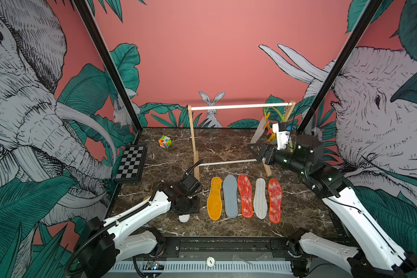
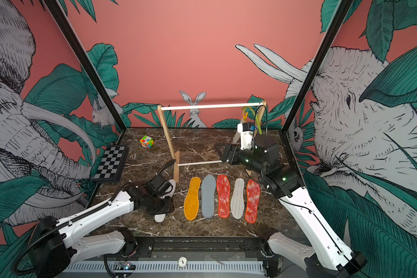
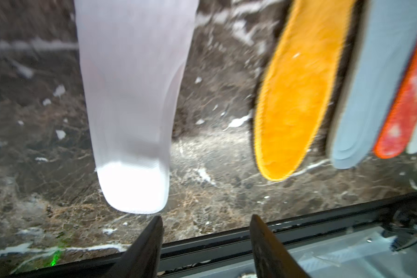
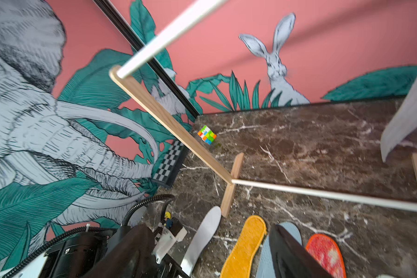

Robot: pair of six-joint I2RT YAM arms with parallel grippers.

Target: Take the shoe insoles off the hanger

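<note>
Several insoles lie in a row: yellow, grey-blue, red, off-white and red. A white insole lies to their left, under my left gripper, which stands open and empty above the counter. My right gripper stands open, raised at the wooden hanger's right side, where a pale hanging piece and yellow-orange clips show near the top bar.
A checkered board sits at the left edge, with a coloured cube behind it. The middle behind the lower bar is clear.
</note>
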